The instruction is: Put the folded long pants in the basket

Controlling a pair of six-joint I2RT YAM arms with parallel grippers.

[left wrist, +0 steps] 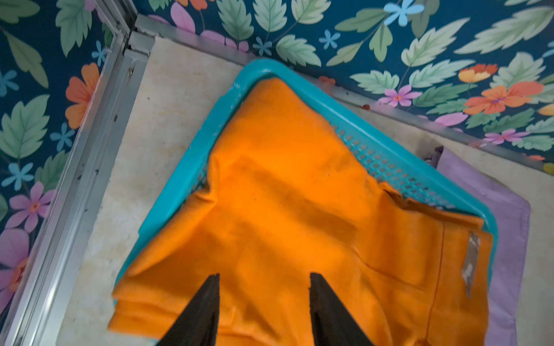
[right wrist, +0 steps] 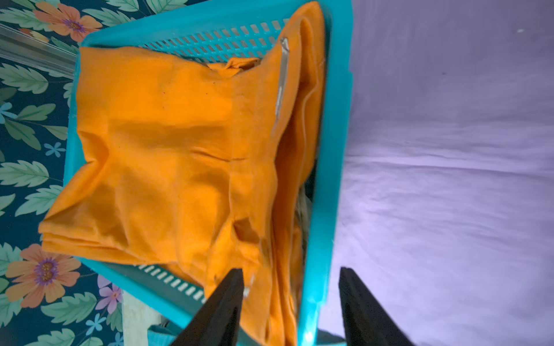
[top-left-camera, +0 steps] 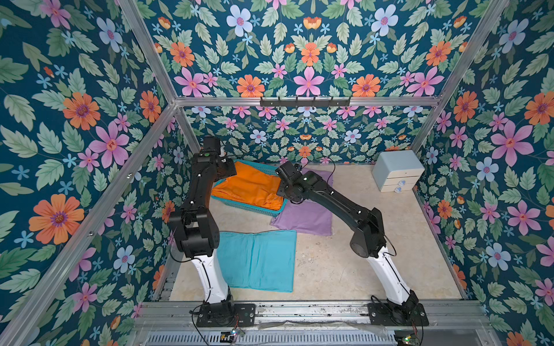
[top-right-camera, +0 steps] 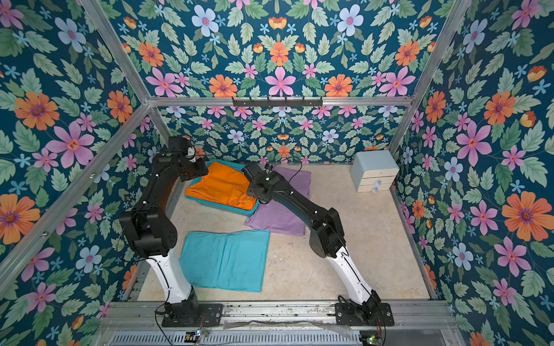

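The orange folded pants [top-left-camera: 248, 185] lie in the teal basket [top-left-camera: 245, 206], filling most of it. In the left wrist view, a folded end of the pants [left wrist: 144, 311] lies across the rim at the near left corner. My left gripper is open above the pants, with nothing held between its fingers. At the basket's right end, my right gripper also stands open, its fingers on either side of the rim [right wrist: 326, 230] as seen from above. Nothing is gripped there. Whether its fingertips touch the rim, I cannot tell.
A purple cloth [top-left-camera: 314, 219] lies flat against the basket's right side. Nearer the front is a folded teal cloth [top-left-camera: 259, 262]. A small grey-blue drawer box [top-left-camera: 397, 167] stands far right. Bare table spans the right front. The back wall and left rail are close to the basket.
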